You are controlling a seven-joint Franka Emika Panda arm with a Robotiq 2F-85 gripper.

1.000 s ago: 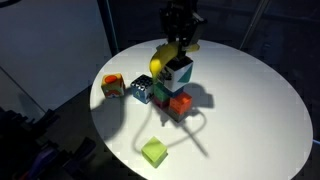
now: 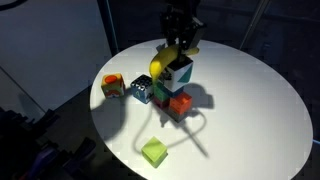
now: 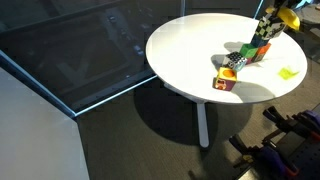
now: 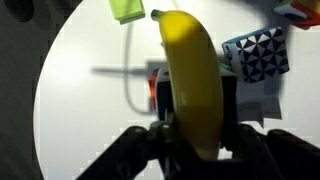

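Note:
A yellow banana [image 2: 158, 67] is held in my gripper [image 2: 175, 50], which is shut on it. In the wrist view the banana [image 4: 191, 65] runs lengthwise between the fingers and hides much of what lies under it. Below it, a block with black and white faces [image 2: 178, 73] sits atop a dark blue block, above a red block [image 2: 180, 103] and a green block [image 2: 161, 94]. The banana is right at the top of this stack; whether the two touch I cannot tell.
Close to the stack stands a black-and-white patterned block [image 2: 141, 88], with a multicoloured block [image 2: 113, 85] farther left. A light green block [image 2: 154, 151] lies alone toward the front. Much of the white round table [image 2: 255, 110] is bare on the right.

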